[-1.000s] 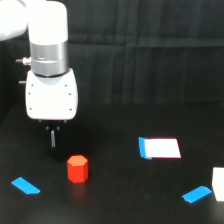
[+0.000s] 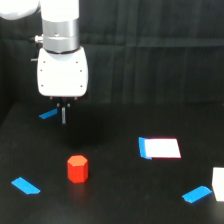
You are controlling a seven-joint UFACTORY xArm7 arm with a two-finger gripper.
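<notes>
My gripper (image 2: 63,112) points downward at the left of the view, behind the red block. Its dark fingers are small against the black surface, so I cannot tell whether they are open or shut. A red hexagonal block (image 2: 77,169) stands on the black table, apart from the gripper and nearer the camera.
Blue strips lie at the front left (image 2: 26,186), front right (image 2: 196,194) and back left near the gripper (image 2: 48,114). A white rectangle (image 2: 162,148) with a blue left edge lies right of centre. Another white piece (image 2: 218,183) is cut off at the right edge. The middle front is clear.
The arm and gripper have moved up in the picture and a little to the right, away from the red block. The back left blue strip now shows. The red block has not moved.
</notes>
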